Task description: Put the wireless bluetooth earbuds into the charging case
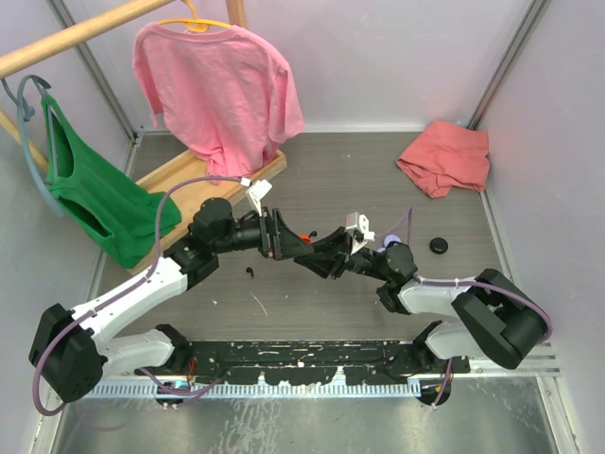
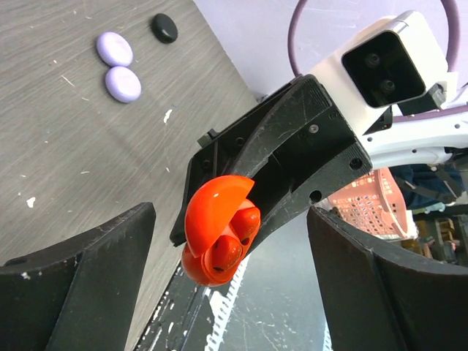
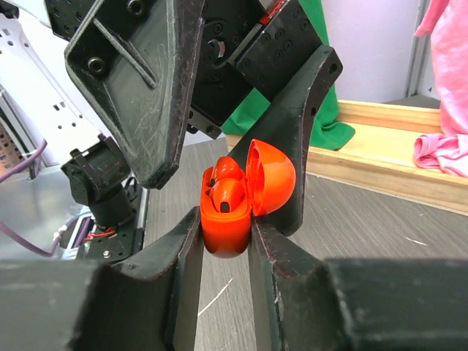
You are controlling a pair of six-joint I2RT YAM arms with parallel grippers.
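The orange-red charging case body [image 3: 226, 232] is upright, pinched low between the fingers of my right gripper [image 1: 326, 253]. Its domed lid [image 3: 272, 177] is hinged up. Both orange earbuds sit in the case's slots, a nearer earbud [image 3: 229, 195] and a farther earbud [image 3: 227, 169]. In the left wrist view the same pair shows beside the raised lid. My left gripper [image 1: 284, 241] is open, its fingers [image 2: 110, 252] spread widely on either side of the case with gaps left. From the top, the two grippers almost hide the case.
Two lilac discs [image 2: 123, 84] and a black disc [image 2: 164, 28] lie on the grey table. Red folded cloth [image 1: 446, 156] rests at the back right. A wooden rack [image 1: 180, 170] with hanging pink and green shirts stands at the left. Small black bits [image 1: 250, 271] lie near the left arm.
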